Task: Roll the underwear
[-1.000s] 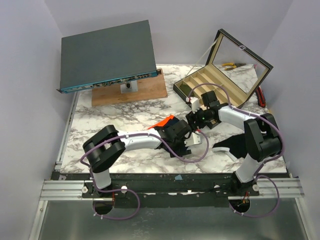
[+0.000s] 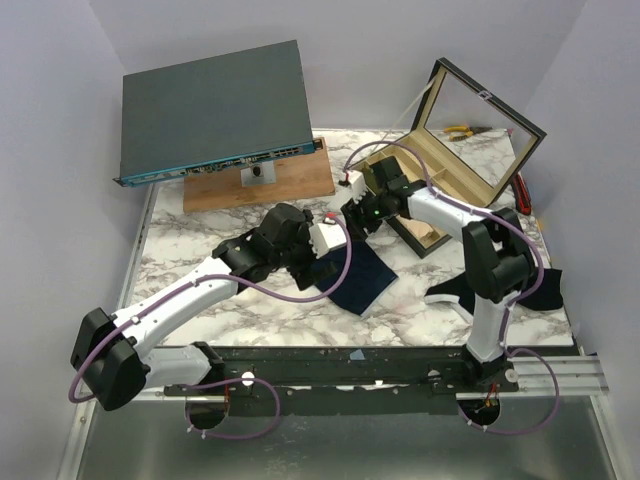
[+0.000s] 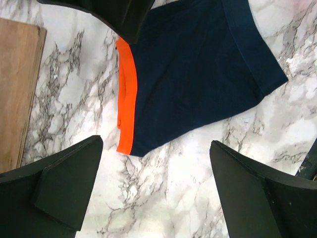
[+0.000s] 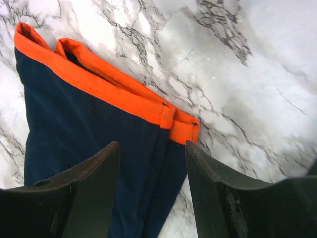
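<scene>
The navy underwear [image 2: 365, 280] with an orange waistband [image 3: 127, 99] lies folded on the marble table beneath both arms. My left gripper is open above it, its fingers spread beside the underwear's edge. My right gripper hangs over the folded orange band, its fingers part open with cloth and band visible beneath, nothing seen held.
An open wooden box [image 2: 430, 230] stands at the back right. A wooden board [image 2: 210, 200] under a raised dark panel is at the back left. Dark cloths [image 2: 540, 295] lie at the right.
My left arm has moved up and left, uncovering more of the underwear. My right arm has moved left, over the cloth's upper part.
</scene>
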